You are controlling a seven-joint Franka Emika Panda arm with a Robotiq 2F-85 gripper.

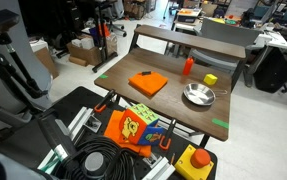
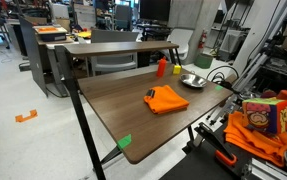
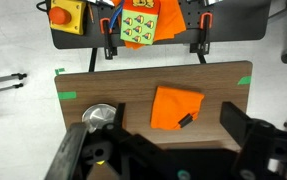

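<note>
On the wooden table (image 1: 173, 110) lies an orange cloth (image 1: 148, 82), folded flat, with a small dark object (image 3: 186, 119) on it in the wrist view. A shiny metal pan or bowl (image 1: 198, 94) rests toward the other side. Behind them are a red bottle (image 1: 188, 66), standing upright, and a yellow block (image 1: 210, 79). In the wrist view my gripper looks down at the table, its dark fingers spread wide and nothing visible between them. The cloth shows just beyond them, and the pan is partly hidden by the left finger.
A raised wooden shelf (image 2: 103, 48) spans the table's back edge. Along the robot's side sit a colourful box (image 1: 133, 125), cables (image 1: 93, 155) and a yellow box with a red button (image 1: 196, 160). Bare tabletop separates the cloth from the pan.
</note>
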